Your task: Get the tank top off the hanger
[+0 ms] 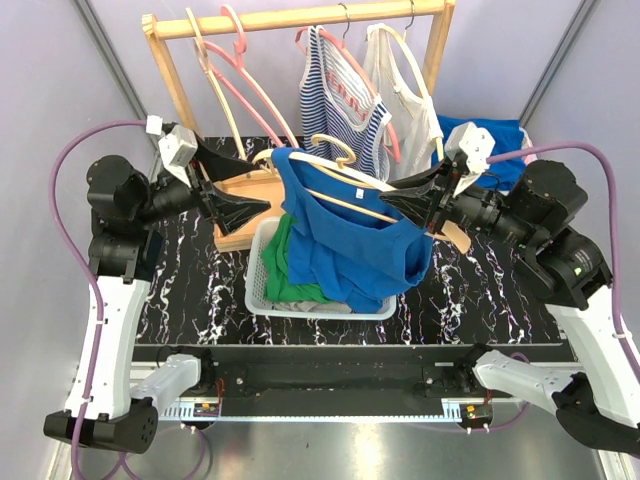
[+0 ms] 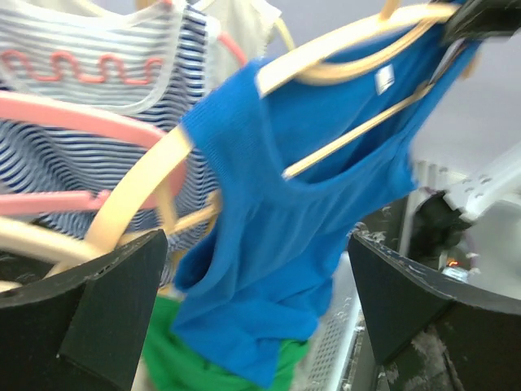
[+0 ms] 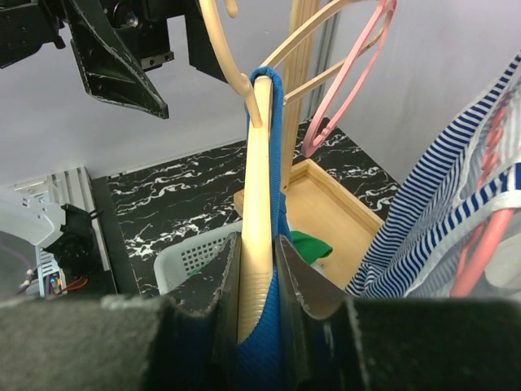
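The blue tank top [image 1: 345, 235] hangs on a wooden hanger [image 1: 342, 170] in front of the rack, its lower part bunched over the basket. My right gripper [image 1: 388, 193] is at the hanger's right end; in the right wrist view its fingers press both sides of the wood [image 3: 258, 195] and the blue cloth there. Open and empty, my left gripper [image 1: 262, 186] stands by the hanger's left end. That bare wooden end [image 2: 138, 189] pokes out past the strap and lies beyond the fingers in the left wrist view.
A light grey basket [image 1: 254, 292] holding a green cloth [image 1: 284, 265] stands under the tank top. Behind are a wooden rack [image 1: 290, 20], a pink hanger [image 1: 255, 85] and a striped top [image 1: 345, 100]. Dark marbled surface [image 1: 480, 310] lies free at front right.
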